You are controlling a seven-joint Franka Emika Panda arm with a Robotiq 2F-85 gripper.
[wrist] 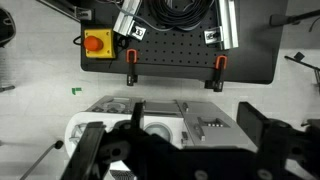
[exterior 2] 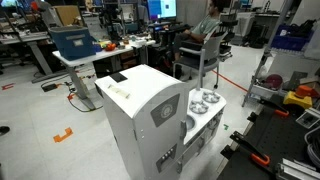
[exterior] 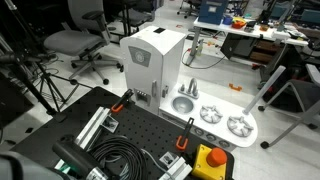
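A white toy kitchen stands on the floor against the dark table's edge. Its tall cabinet (exterior: 155, 65) has a shut door with a handle, and beside it are a sink (exterior: 182, 105) with a faucet and two stove burners (exterior: 240, 126). From the other side, exterior view 2 shows the same cabinet (exterior 2: 150, 110). In the wrist view my gripper is above the kitchen, its dark fingers spread wide apart. Nothing shows between them except the kitchen below. Neither exterior view shows the gripper clearly.
A perforated black table (wrist: 180, 70) carries coiled black cable (wrist: 180, 12), orange-handled clamps (wrist: 131, 57) and a yellow box with a red button (wrist: 97, 43). A grey office chair (exterior: 80, 40) stands behind. Open floor (exterior: 235, 75) lies beyond the kitchen.
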